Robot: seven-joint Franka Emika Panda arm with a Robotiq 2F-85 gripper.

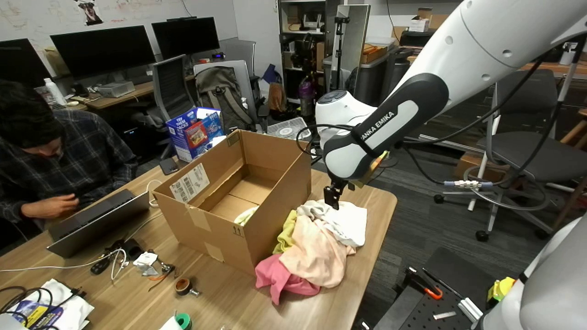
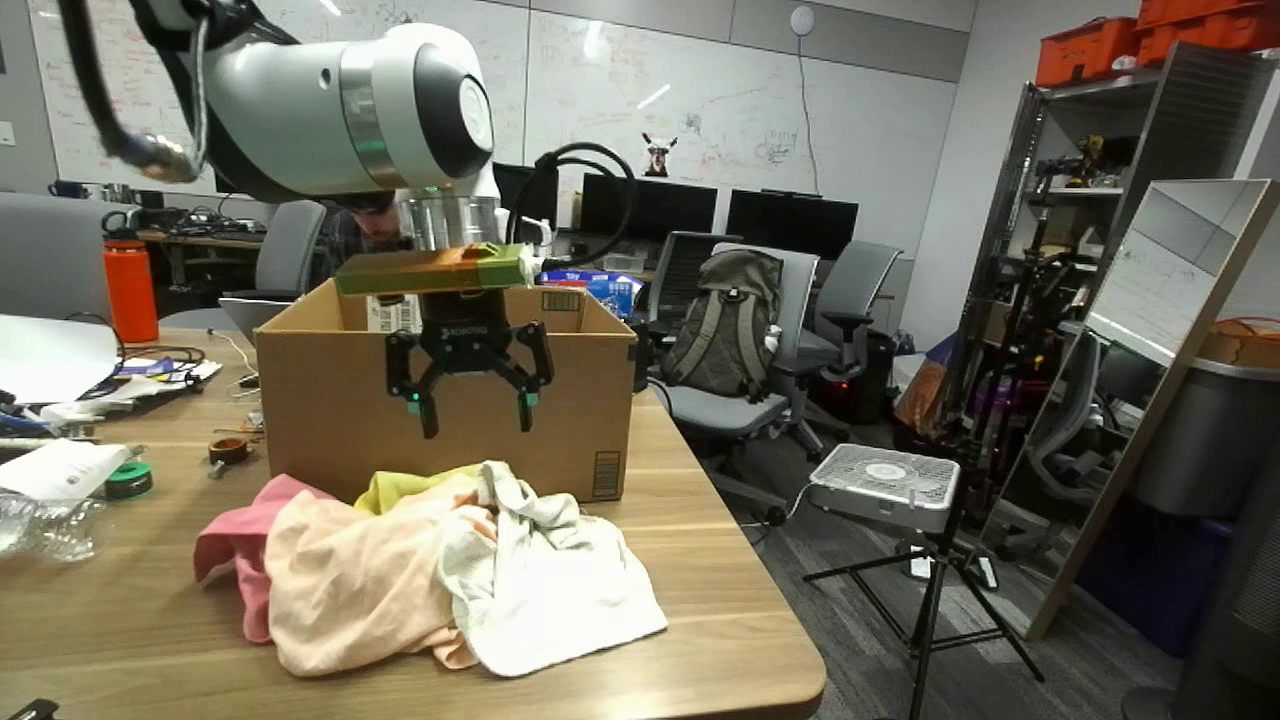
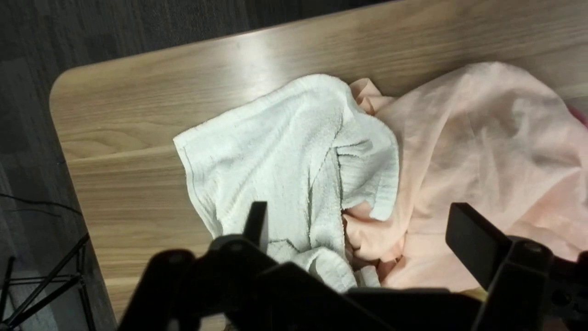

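My gripper is open above the pile of cloths, with nothing between its fingers; it points down at the table. Beneath it in the wrist view lies a white towel, crumpled and partly folded over a peach cloth. A pink cloth and a yellow-green cloth show at the pile's other side, each partly covered by the peach one. Beside the pile stands an open cardboard box; a pale cloth is partly visible inside it, the rest hidden by the wall.
The wooden table is bare between the pile and its rounded corner. A laptop, a tape roll and cables lie on the box's other side. A person sits behind the laptop.
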